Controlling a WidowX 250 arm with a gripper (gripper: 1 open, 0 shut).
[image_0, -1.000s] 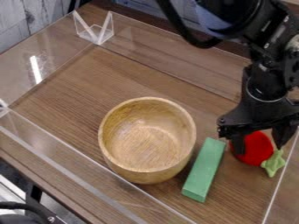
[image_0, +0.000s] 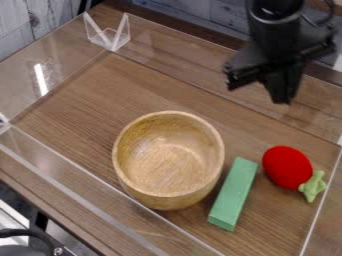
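Note:
My gripper (image_0: 243, 78) hangs high at the upper right, over bare table, shut with nothing seen between its fingers. Below it and to the right lies a round red object (image_0: 286, 167) with a light green part (image_0: 313, 186) at its lower right. A green bar (image_0: 234, 191) lies to the left of the red object. A wide tan bowl (image_0: 167, 159) sits left of the green bar.
A clear wire-like or plastic holder (image_0: 110, 31) stands at the back left. The wooden table (image_0: 86, 102) is bare across its left. Dark hardware shows at the lower left corner.
The gripper has risen and moved back, away from the red object, which is now fully in view and lies in about the same place.

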